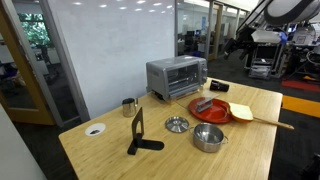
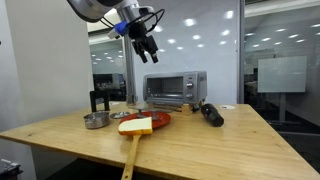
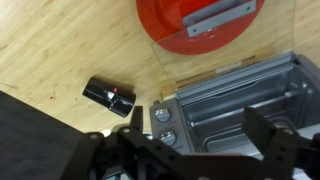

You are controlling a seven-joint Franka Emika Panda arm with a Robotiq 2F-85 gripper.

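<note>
High above the table, my gripper [image 2: 157,35] stands open, its two fingers [image 2: 153,54] apart with nothing between them. In exterior view 1 it hangs at the upper right, clear of everything. The wrist view looks down on a silver toaster oven [image 3: 215,108], a black cylinder [image 3: 110,95] lying on its side, and part of a red plate [image 3: 160,20] bearing a grey, bar-like object [image 3: 220,17]. Dark fingers show at that view's lower edge, well apart.
A steel pot [image 1: 208,138], a round metal lid [image 1: 177,124], a black upright stand [image 1: 138,125] and a metal canister [image 1: 129,106] occupy the table. A wooden-handled tool [image 2: 132,150] overhangs the front edge. White partitions [image 1: 115,50] stand behind.
</note>
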